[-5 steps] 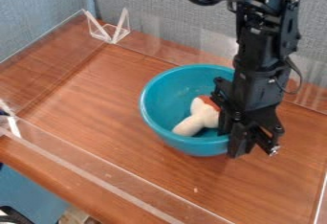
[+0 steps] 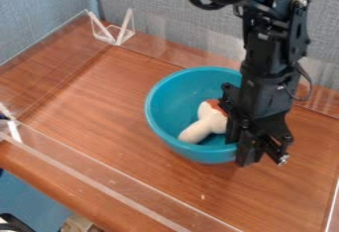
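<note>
A teal bowl (image 2: 169,112) sits on the wooden table (image 2: 93,97), holding a white mushroom-like toy (image 2: 200,126) with an orange-red top. My black gripper (image 2: 249,143) reaches down at the bowl's right side, over its rim. Its fingers look closed round that rim, though the arm hides much of the contact and whether it also touches the toy.
A clear plastic bracket (image 2: 111,30) stands at the back left. A clear low barrier runs along the table's edges, with grey padded walls behind. The left part of the table is clear.
The bowl and my gripper have shifted very slightly; otherwise little differs.
</note>
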